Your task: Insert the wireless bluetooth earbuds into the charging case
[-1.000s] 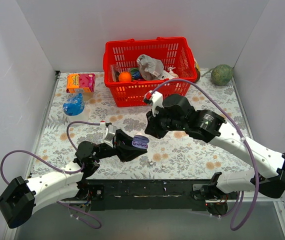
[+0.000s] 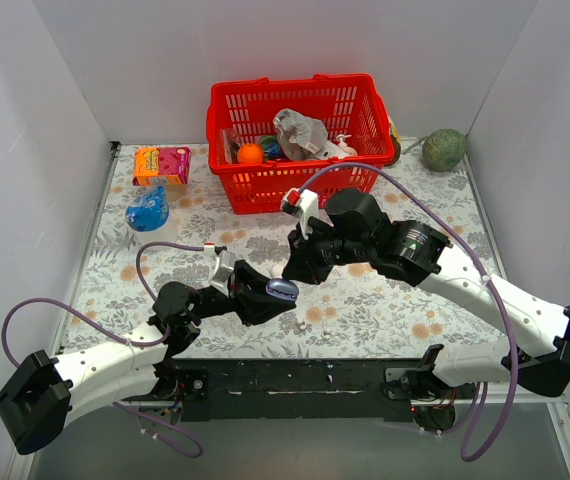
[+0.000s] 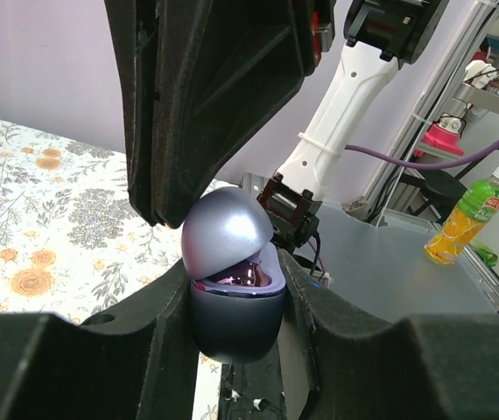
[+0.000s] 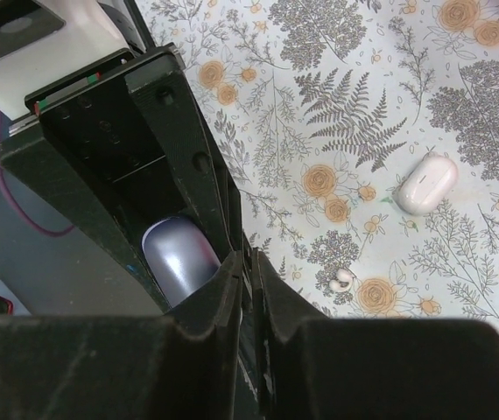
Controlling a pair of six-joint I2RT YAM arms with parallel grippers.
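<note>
A shiny purple-grey charging case (image 3: pixel 237 325) is gripped upright by my left gripper (image 2: pixel 265 300), which is shut on it. Its rounded lid (image 3: pixel 225 229) is tipped partway down, leaving a gap through which a dark, glossy interior shows; whether earbuds sit inside cannot be made out. Right over the lid is my right gripper, its fingertips just above or touching the lid. Its fingers (image 3: pixel 232 96) stand close together with a narrow gap and nothing visible between them. Small white earbud-like pieces (image 4: pixel 343 280) lie on the flowered table.
A white rounded object (image 4: pixel 428 184) lies on the table. The red basket (image 2: pixel 300 185) with various goods stands at the back, with a melon-like green item (image 2: pixel 444 150) to its right. A blue-capped item (image 2: pixel 148 210) and a colourful box (image 2: pixel 161 166) are at left.
My right gripper has come slightly left and toward the front, over the case. The lid, earlier raised with the interior showing in the top view, is now lower. My left gripper has hardly moved.
</note>
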